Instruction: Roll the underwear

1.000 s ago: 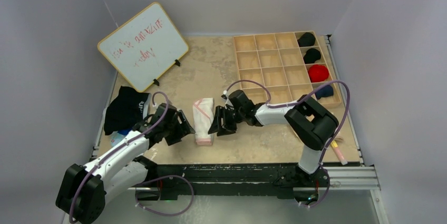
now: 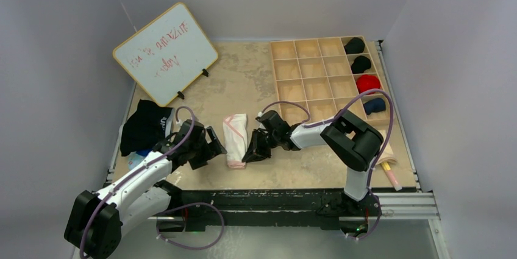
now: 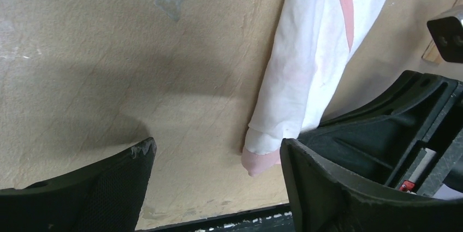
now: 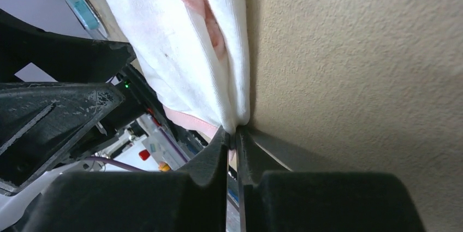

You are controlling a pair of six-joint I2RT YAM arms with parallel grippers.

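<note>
A white underwear with pink trim [image 2: 235, 131] lies folded into a long strip on the table, seen also as a white strip [image 3: 297, 63] in the left wrist view. My right gripper [image 2: 247, 158] is at its near right corner, fingertips nearly together on the fabric's edge [image 4: 202, 79]; whether fabric is pinched between them is hard to tell. My left gripper stands open just left of the underwear, nothing between its fingers.
A black garment [image 2: 144, 126] lies at the left below a whiteboard [image 2: 164, 52]. A wooden grid box [image 2: 303, 70] at the back right holds several rolled garments. The table behind the underwear is clear.
My right gripper has moved down to the underwear's near corner and its fingers have come closer together. The left gripper has stayed nearly still.
</note>
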